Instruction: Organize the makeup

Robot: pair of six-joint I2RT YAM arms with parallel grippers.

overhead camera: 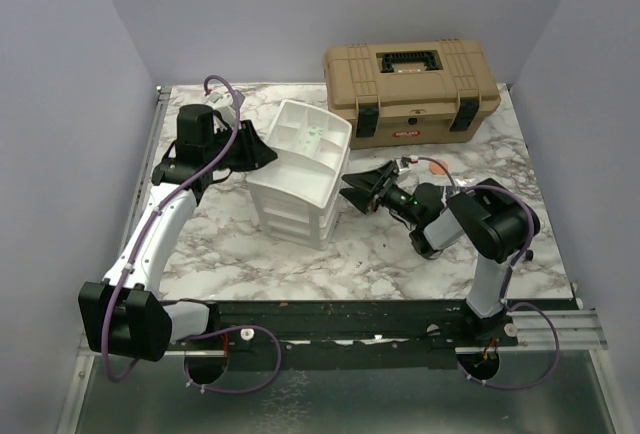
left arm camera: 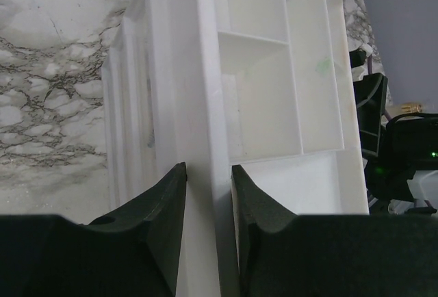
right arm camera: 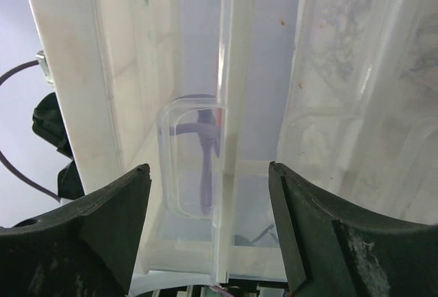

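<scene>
A white makeup organizer (overhead camera: 300,174) stands mid-table, with drawers on its side and a compartmented top. At its upper left edge my left gripper (overhead camera: 260,154) is shut on it; the left wrist view shows the white wall (left arm camera: 205,105) between the fingers. My right gripper (overhead camera: 355,191) stands open beside the organizer's right side. In the right wrist view its fingers (right arm camera: 96,228) face clear plastic drawers (right arm camera: 328,50), with nothing gripped.
A large tan toolbox (overhead camera: 410,94) sits at the back right. A small orange item (overhead camera: 438,166) lies behind the right arm. Bare marble table shows at the front and left.
</scene>
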